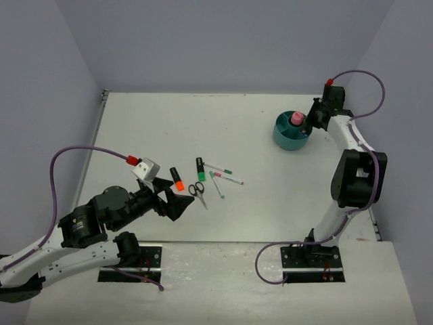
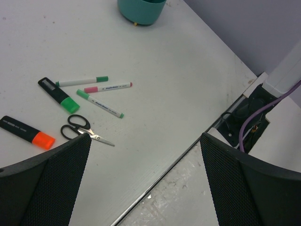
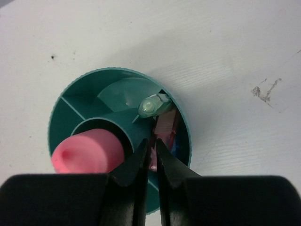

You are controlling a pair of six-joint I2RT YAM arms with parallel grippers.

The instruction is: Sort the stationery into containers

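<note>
In the right wrist view, my right gripper reaches over the teal divided holder (image 3: 186, 134). Its dark fingers (image 3: 141, 162) are close together, with a narrow gap through which the holder's inside shows. A pink-topped item (image 3: 89, 150) fills the round inner cup; a pale green piece (image 3: 153, 104) and a pinkish item (image 3: 164, 127) lie in the side compartment. My left gripper is wide open and empty. Beyond it are an orange highlighter (image 2: 28, 132), a green highlighter (image 2: 59, 95), scissors (image 2: 82, 127) and several thin markers (image 2: 99, 103).
The teal holder (image 1: 291, 143) stands at the table's back right, close to the right arm (image 1: 358, 169). Bare table (image 1: 183, 125) stretches across the back and middle. Grey walls border the back and sides.
</note>
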